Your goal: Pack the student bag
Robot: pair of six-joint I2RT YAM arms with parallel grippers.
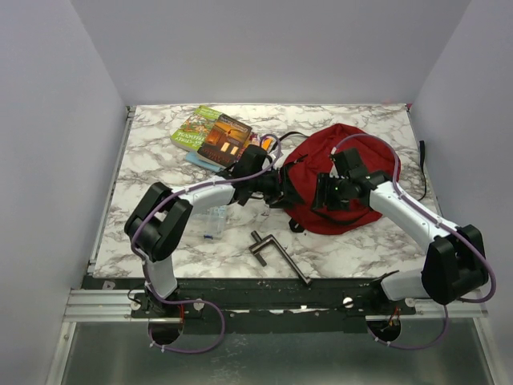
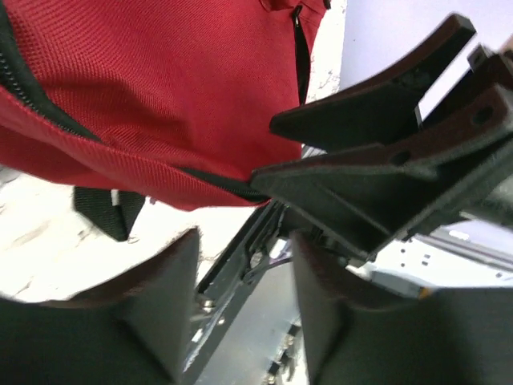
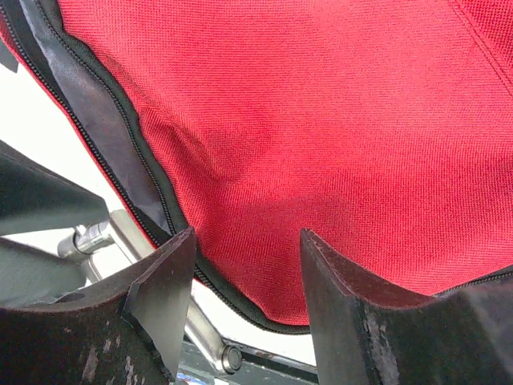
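Note:
The red student bag (image 1: pixel 346 138) lies flat at the right of the table, its black zipper (image 3: pixel 132 120) running along the edge nearest the grippers. At its left edge, my left gripper (image 1: pixel 290 199) has its fingers apart. Only table and frame appear between them in the left wrist view (image 2: pixel 245 241). My right gripper (image 1: pixel 322 192) is over the bag's middle, also open; in its wrist view red fabric lies beyond the parted fingers (image 3: pixel 156 301), none clearly pinched. One right fingertip (image 2: pixel 276 178) overlaps the zipper edge in the left wrist view; contact cannot be told.
Books, one green (image 1: pixel 192 130) and one brown (image 1: pixel 226 141), lie at the back left. A clear pouch (image 1: pixel 211 222) is left of centre. A grey metal bent object (image 1: pixel 280 255) lies near the front edge. Marble table is free at far left and front right.

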